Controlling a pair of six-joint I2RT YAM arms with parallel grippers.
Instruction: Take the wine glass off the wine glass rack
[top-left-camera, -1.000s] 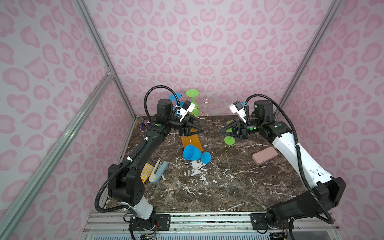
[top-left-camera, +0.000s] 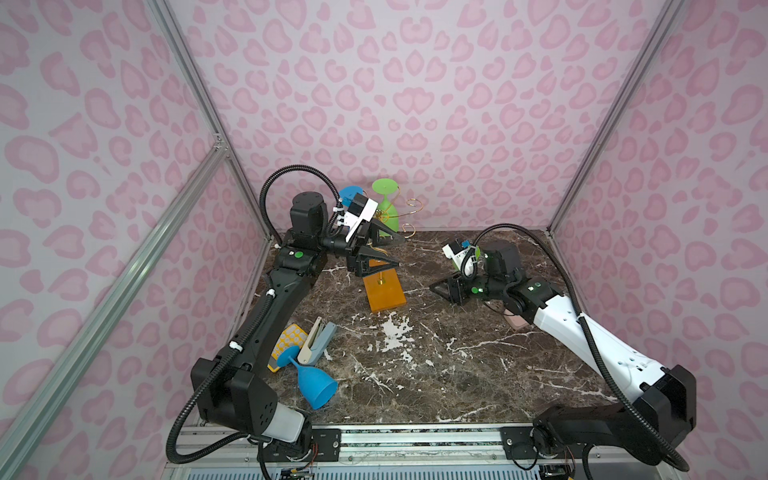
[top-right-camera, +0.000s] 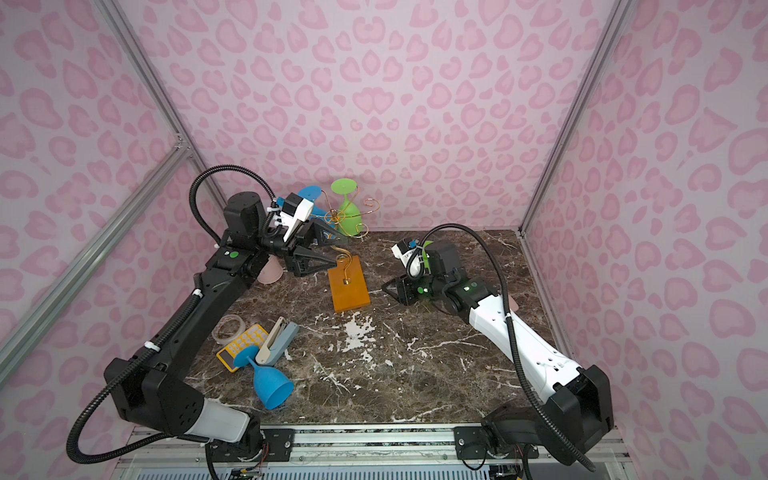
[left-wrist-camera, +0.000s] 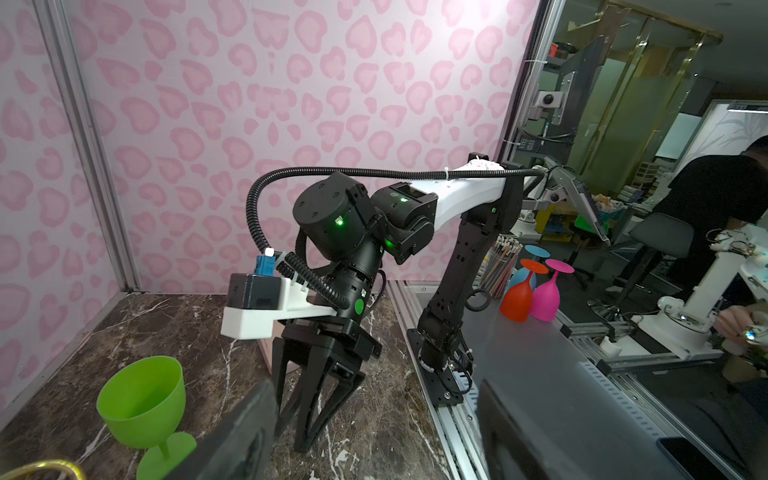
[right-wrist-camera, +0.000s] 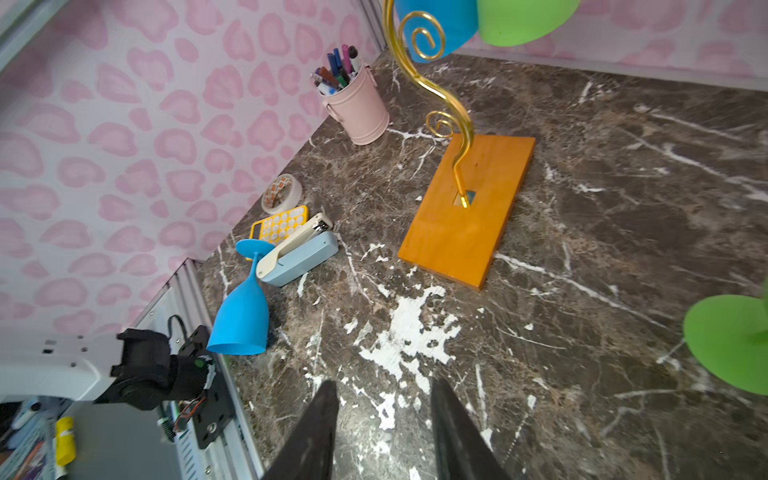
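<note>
A gold rack on an orange base (right-wrist-camera: 480, 224) stands mid-back, holding a blue glass (right-wrist-camera: 438, 24) and a green glass (right-wrist-camera: 524, 16). Another green glass (left-wrist-camera: 144, 408) stands on the table at right of the rack. A blue glass (top-left-camera: 316, 384) lies on its side at front left. My left gripper (top-left-camera: 398, 252) hangs open beside the rack, fingers empty. My right gripper (top-left-camera: 438, 292) is lower, right of the orange base, fingers apart with nothing seen between them.
At left lie a stapler (right-wrist-camera: 296, 260), a yellow item (right-wrist-camera: 280, 222) and a tape roll (right-wrist-camera: 292, 192); a pen cup (right-wrist-camera: 358, 112) stands behind. The front middle is clear marble.
The blue glass, seen mid-table a second ago, now lies at front left. My right gripper has moved lower; my left arm has drawn slightly left.
</note>
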